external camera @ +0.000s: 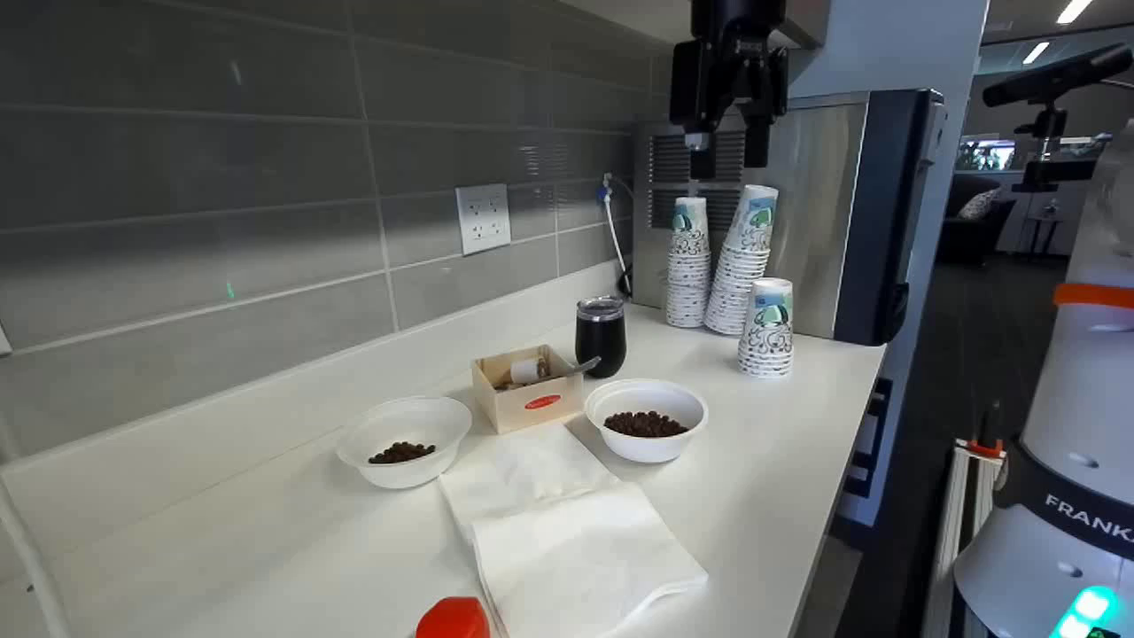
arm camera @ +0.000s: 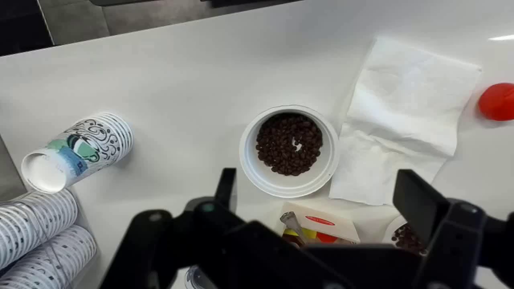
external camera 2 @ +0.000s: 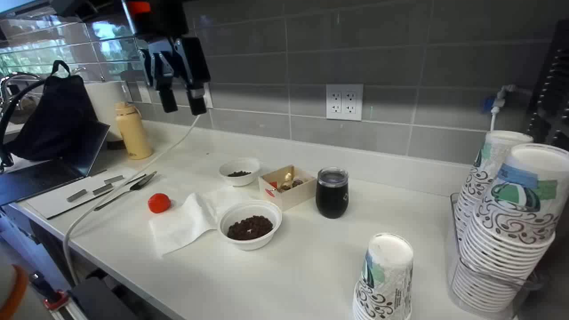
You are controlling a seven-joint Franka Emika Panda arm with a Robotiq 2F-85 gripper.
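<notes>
My gripper stands open high above the counter, its two fingers wide apart with nothing between them. In the wrist view a white bowl of dark beans (arm camera: pixel 289 151) lies below, between the finger directions and a little ahead of them. A second white bowl (external camera: pixel 405 441), with fewer beans, sits nearer the wall; one finger partly hides it in the wrist view. Beside the bowls is a small wooden box (external camera 2: pixel 288 187) holding assorted small items and a spoon. White paper napkins (external camera: pixel 563 532) lie spread on the counter in front of the box.
A black tumbler (external camera 2: pixel 331 193) stands by the box. Stacked paper cups (external camera: pixel 767 328) stand toward the metal machine (external camera: pixel 819 213), with taller stacks behind. A red object (external camera 2: pixel 158 202) rests past the napkins. Bare counter lies between the cups and the fuller bowl.
</notes>
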